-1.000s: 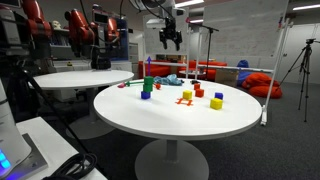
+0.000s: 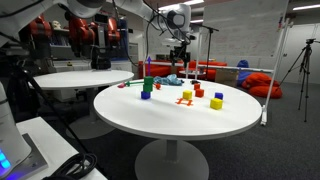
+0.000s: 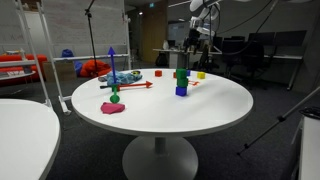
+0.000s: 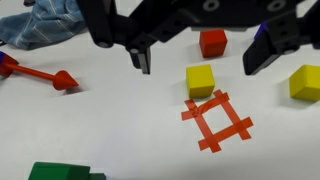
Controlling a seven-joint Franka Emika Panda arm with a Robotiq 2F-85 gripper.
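In the wrist view my open gripper is above the table, with nothing held between its fingers. Below it, close to the gap, a yellow block (image 4: 200,81) rests at the upper edge of a square of red tape (image 4: 240,126). A red block (image 4: 212,43) lies just beyond, and a second yellow block (image 4: 306,83) sits at the right edge. Part of a blue block (image 4: 262,30) shows by the right finger. At the lower left is a green block (image 4: 60,171). In exterior view 1 the gripper (image 2: 184,42) hangs high over the round table's far side.
A blue cloth (image 4: 40,22) and a red arrow-shaped piece (image 4: 40,75) lie to the left in the wrist view. In exterior view 1 the green block (image 3: 181,73) appears directly above another blue block (image 3: 181,90). The white table's (image 2: 180,122) front part is clear.
In exterior view 1 my arm and gripper have swung to the right and slightly lower over the last second. The blocks on the table have not moved.
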